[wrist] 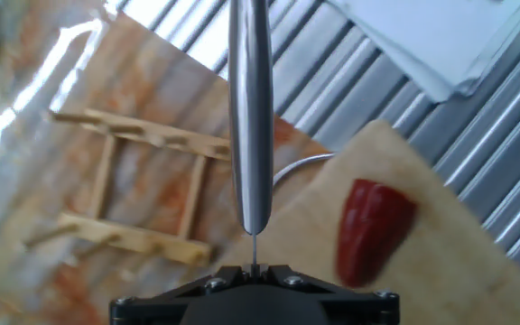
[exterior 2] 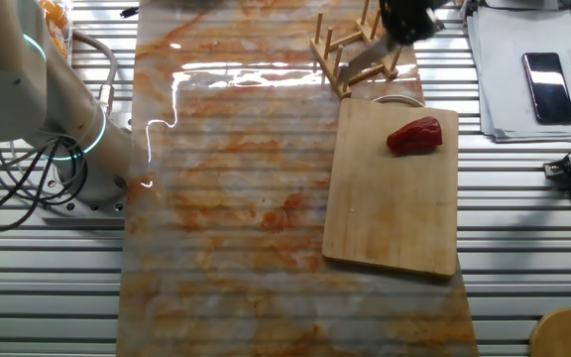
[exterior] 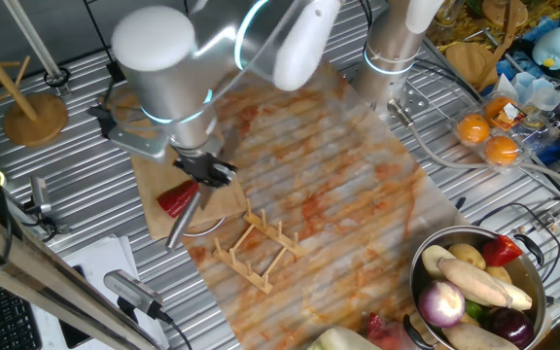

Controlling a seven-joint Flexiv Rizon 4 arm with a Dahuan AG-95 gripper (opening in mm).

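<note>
My gripper (exterior: 210, 175) is shut on a knife. Its metal handle (wrist: 251, 117) sticks out ahead of the fingers in the wrist view, with a thin edge-on strip of blade running back to the fingers. In exterior view 2 the blade (exterior 2: 373, 61) slants down from the dark gripper (exterior 2: 409, 18), over the rack area. A red pepper (exterior 2: 414, 137) lies on the wooden cutting board (exterior 2: 390, 218), near the end by the rack. The wooden peg rack (wrist: 147, 135) stands beside the board. From exterior view 1, the gripper appears above the board, close to the pepper (exterior: 176, 198).
A metal pot (exterior: 423, 292) full of vegetables stands at the right. Papers with a phone (exterior 2: 548, 87) lie past the board's side. A round wooden stand (exterior: 35, 122) is at the far left. The marbled sheet (exterior: 348, 194) is mostly bare in its middle.
</note>
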